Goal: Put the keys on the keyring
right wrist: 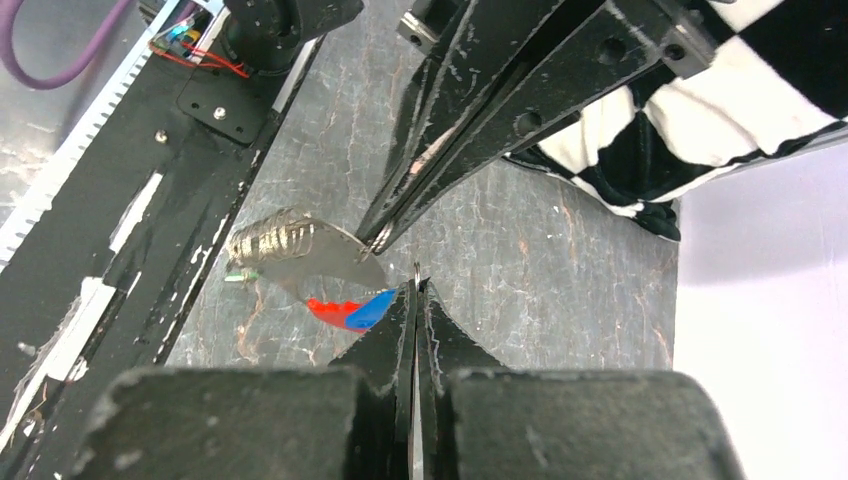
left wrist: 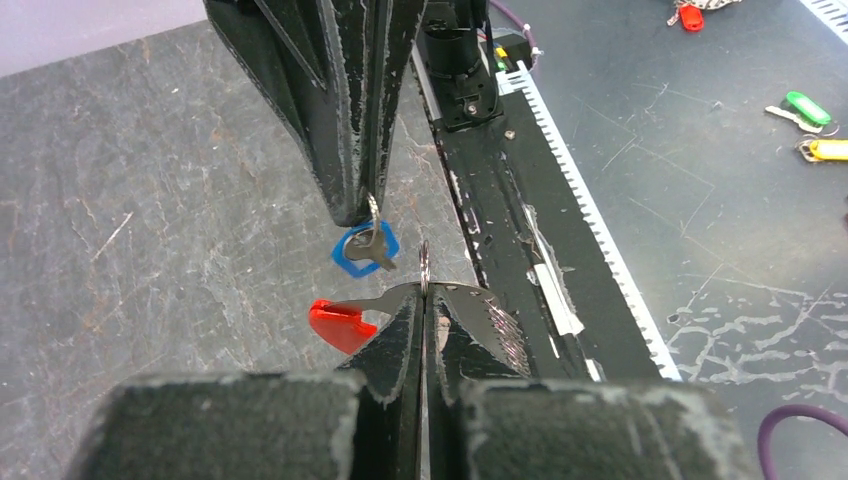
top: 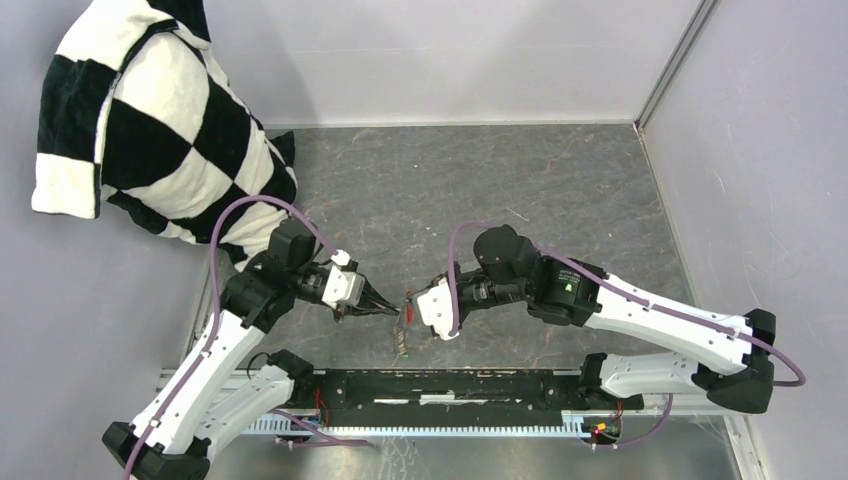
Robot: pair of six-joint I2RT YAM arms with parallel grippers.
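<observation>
My left gripper is shut on a thin metal ring [left wrist: 425, 262] at its tips. From there a red-tagged key [left wrist: 340, 326] and a pale metal band with a coiled, chain-like end [right wrist: 270, 240] hang down. My right gripper faces it from the right, shut on the small ring of a blue-tagged key. In the left wrist view the blue tag [left wrist: 366, 250] and its key dangle below the right fingertips. In the right wrist view the blue tag shows beside the red one. Whether any rings are linked cannot be made out.
On the grey floor in the left wrist view lie a green-tagged key [left wrist: 807, 108], a yellow tag [left wrist: 828, 150] and a red tag [left wrist: 691, 17]. A black-and-white checkered cushion [top: 185, 130] fills the far left. The floor behind the arms is clear.
</observation>
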